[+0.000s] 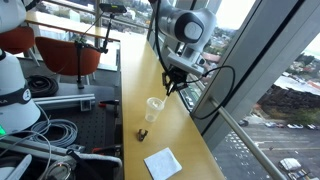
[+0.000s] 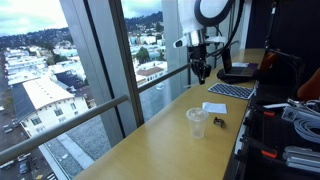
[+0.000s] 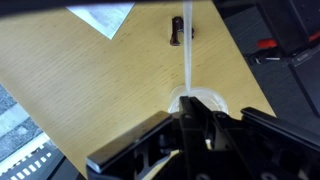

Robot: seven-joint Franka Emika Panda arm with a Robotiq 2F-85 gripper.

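My gripper (image 1: 170, 91) is above the table, shut on a thin white stick, perhaps a straw (image 3: 188, 50). In the wrist view the stick runs from the fingertips up to the top edge of the picture. A clear plastic cup (image 1: 155, 108) stands upright on the table below and close to the gripper. From the second exterior view, the cup (image 2: 197, 124) looks empty, with the gripper (image 2: 202, 82) higher and farther back. Part of the cup is hidden behind my fingers in the wrist view. Whether the stick touches the cup I cannot tell.
A small dark object (image 1: 142, 135) lies near the cup, and a white paper square (image 1: 162, 163) rests farther along the wooden table (image 2: 130, 150). Tall windows line one side. Beyond the opposite edge is dark equipment with cables (image 1: 55, 132).
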